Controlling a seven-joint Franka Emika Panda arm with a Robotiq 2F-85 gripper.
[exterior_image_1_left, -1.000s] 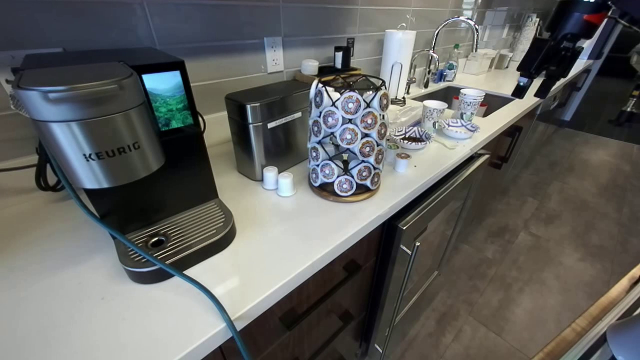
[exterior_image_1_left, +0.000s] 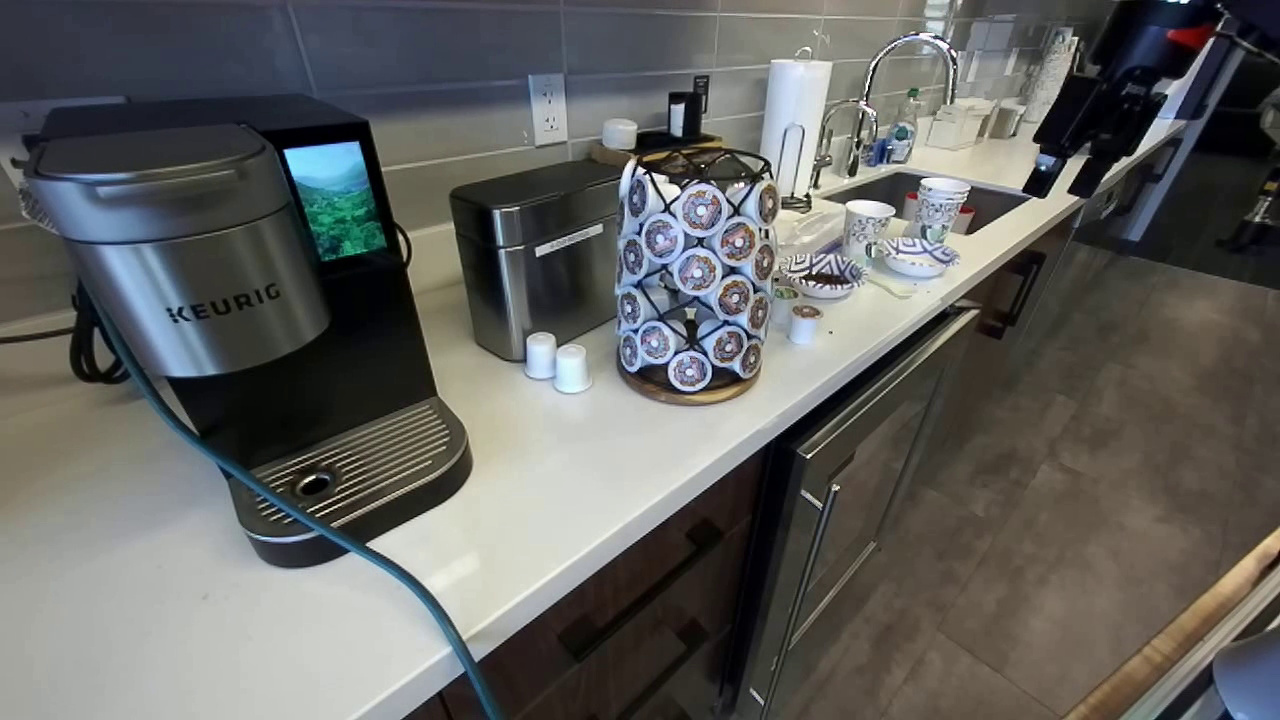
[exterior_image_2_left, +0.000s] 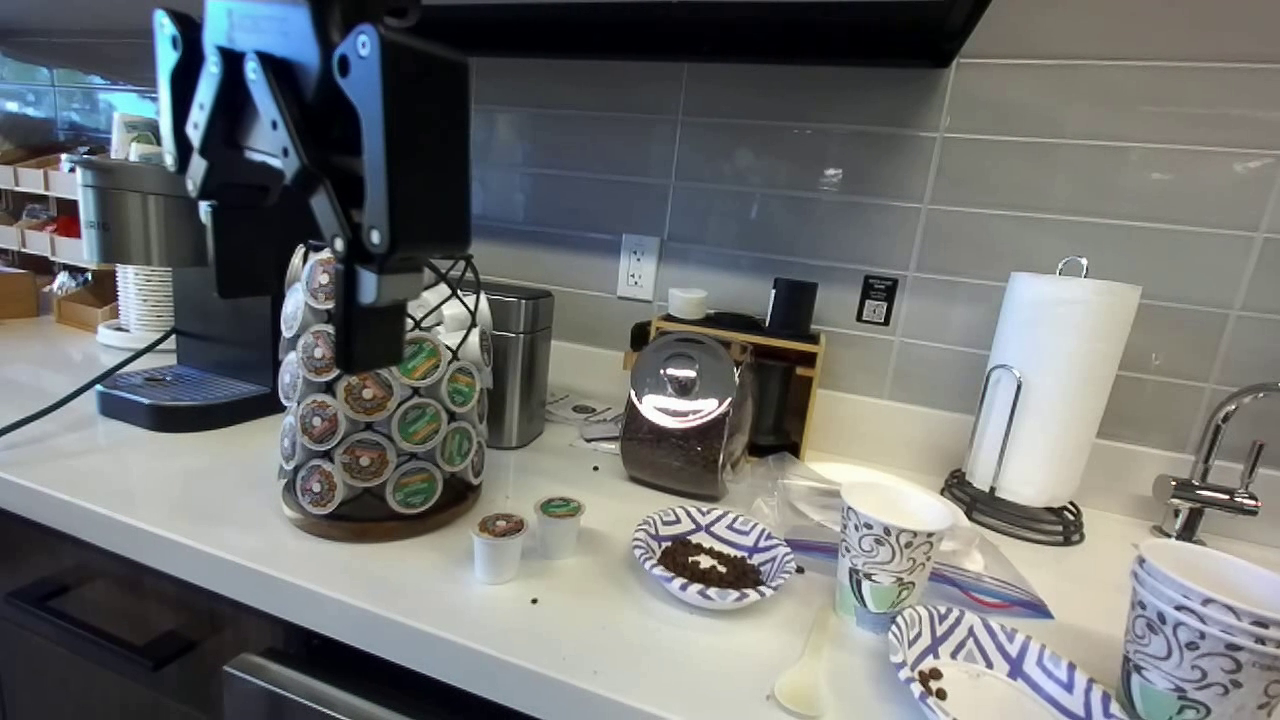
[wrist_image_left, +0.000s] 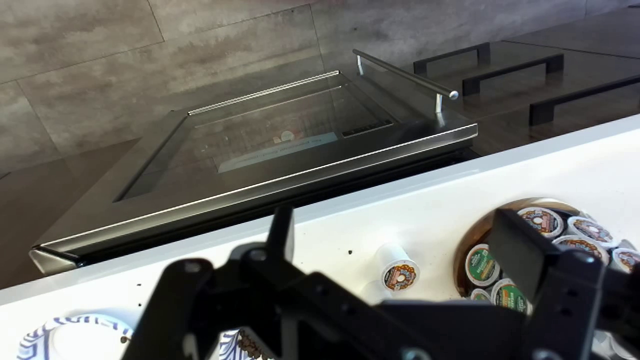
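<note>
My gripper is open, its two fingers wide apart and nothing held between them. In exterior view 1 the gripper (exterior_image_1_left: 1065, 178) hangs at the upper right, above the counter's front side. Exterior view 2 has it large at the upper left, in front of the pod carousel (exterior_image_2_left: 362, 490). Two loose coffee pods stand on the counter beside the carousel: one brown-lidded pod (exterior_image_2_left: 498, 551) and one green-lidded pod (exterior_image_2_left: 558, 529). In the wrist view the brown-lidded pod (wrist_image_left: 398, 268) appears in the gap between the fingers, farther off; the green one is mostly hidden.
A Keurig machine (exterior_image_1_left: 192, 258) stands at the counter's left end, a blue cable across its front. Two white pods (exterior_image_1_left: 571, 370) sit near the steel bin (exterior_image_1_left: 528, 270). Patterned bowls (exterior_image_2_left: 713, 588), paper cups (exterior_image_2_left: 889, 546) and a spoon (exterior_image_2_left: 801, 684) occupy the sink side.
</note>
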